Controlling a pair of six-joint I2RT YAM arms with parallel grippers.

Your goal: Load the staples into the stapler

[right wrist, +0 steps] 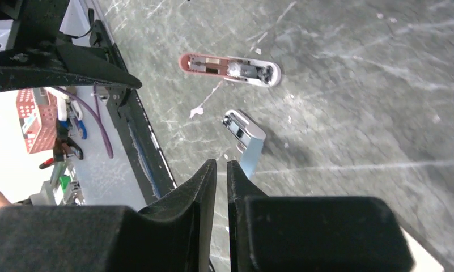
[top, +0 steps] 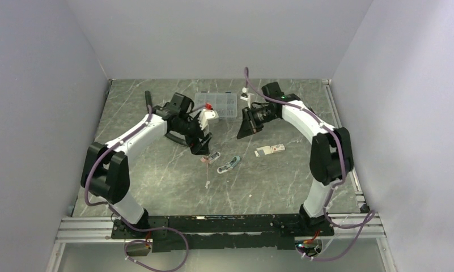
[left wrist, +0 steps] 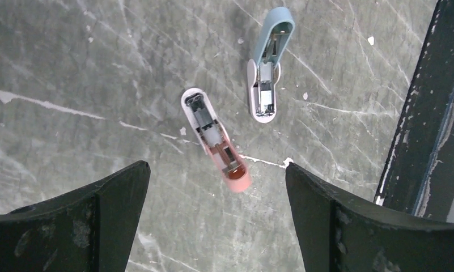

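The pink stapler (left wrist: pixel 236 180) lies opened out on the table in the left wrist view, with a grey metal strip in its channel; whether that strip is staples is hard to tell. Beside it the blue stapler (left wrist: pixel 275 22) is also opened out. My left gripper is open above the pink stapler, its fingers wide apart with nothing held. My right gripper is nearly closed, a thin gap between its fingertips and no object showing there. It stands off to the right of both staplers. A small pale staple box (top: pixel 275 148) lies to the right.
A clear compartment box (top: pixel 227 102) stands at the back behind the grippers. A dark curved strip (top: pixel 176 139) lies partly behind the left arm. The front table area is mostly clear, with small white scraps (top: pixel 207 185).
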